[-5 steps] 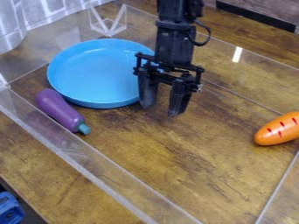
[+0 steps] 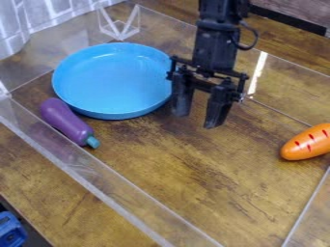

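Observation:
My black gripper (image 2: 200,108) hangs over the middle of the wooden table, its two fingers spread wide apart, with nothing visible between them. It is just right of a blue plate (image 2: 103,77). A purple eggplant (image 2: 65,121) lies left of the plate's near side, and an orange carrot (image 2: 307,142) lies at the right edge of the view.
A clear object (image 2: 119,27) stands behind the plate at the back. Clear strips, apparently tray walls, border the table (image 2: 180,193). The front and middle of the table are bare. A blue object (image 2: 8,233) shows at the lower left corner.
The gripper has shifted slightly to the right over the last second. The plate, eggplant and carrot have not visibly moved.

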